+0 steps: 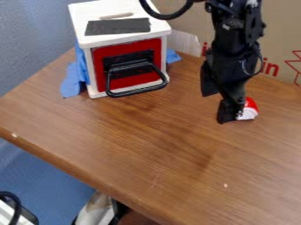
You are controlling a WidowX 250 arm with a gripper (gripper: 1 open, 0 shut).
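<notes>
The black robot arm reaches down at the right side of the camera view, its gripper (228, 107) low over the wooden table. A small red and white object (248, 112) lies on the table right behind the fingers, partly hidden by them. Whether the fingers are open, shut or touching the object I cannot tell.
A white box with a red front (125, 54) and a black handle stands at the back left on a blue cloth (70, 81). A cardboard panel (277, 44) is behind the arm. The middle and front of the table (153, 167) are clear.
</notes>
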